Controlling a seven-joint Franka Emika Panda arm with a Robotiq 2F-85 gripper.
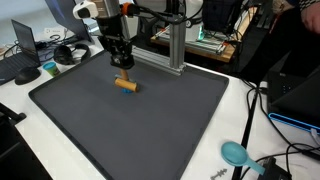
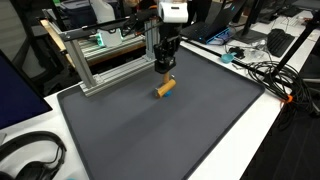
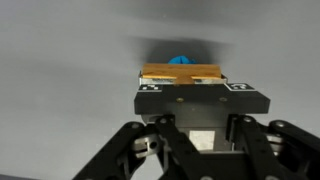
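My gripper points down over the far part of the dark grey board, shut on a tan wooden piece. In exterior view 2 the gripper has an upright tan stem below it, which meets a lying wooden cylinder. Together they look like a small mallet. A blue object shows beside and partly under the cylinder, close to the board; whether they touch is unclear. From the wrist, the wooden piece spans the width between the fingers, and some blue peeks out beyond it.
The dark board is otherwise bare, with wide free room in front. A metal frame stands at its back edge. A green cup and a laptop lie off the left side. A turquoise scoop-like object lies off the right.
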